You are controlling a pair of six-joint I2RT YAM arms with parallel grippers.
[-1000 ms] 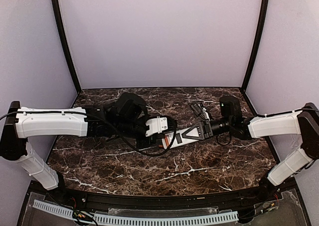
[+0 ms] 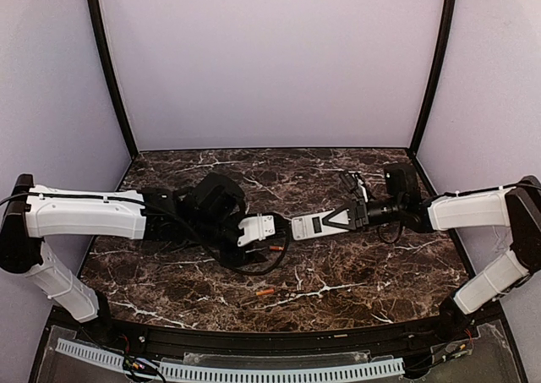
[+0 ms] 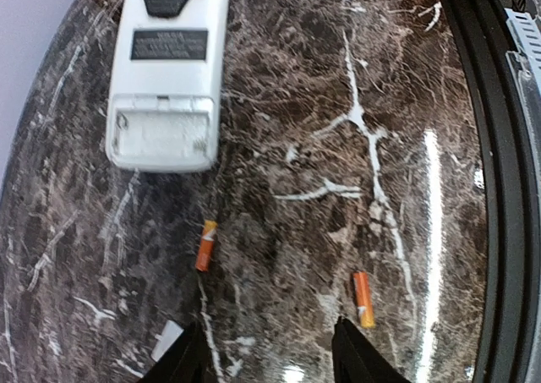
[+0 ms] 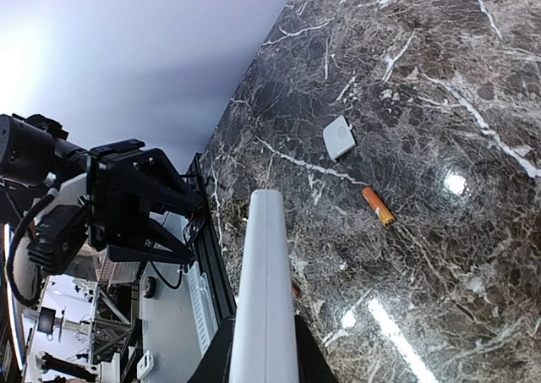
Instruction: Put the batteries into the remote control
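Observation:
My right gripper (image 2: 356, 215) is shut on the white remote (image 2: 317, 223), held above the table. Its end compartment (image 3: 161, 136) shows no battery in the left wrist view. Two orange batteries lie apart on the marble, one (image 3: 205, 246) below the remote in that view, the other (image 3: 363, 297) nearer the front edge. A small white cover (image 4: 338, 136) lies beyond a battery (image 4: 378, 205) in the right wrist view. My left gripper stands open above the table, its fingers apart at the bottom of its view, nothing visible between them.
The table's front rail (image 2: 279, 336) runs along the near edge. Walls enclose the back and both sides. The marble behind the arms and at the front right is clear.
My left arm has moved left, away from the remote's end. The remote has shifted slightly right. Orange seen at its end a second ago is gone; batteries now show on the table.

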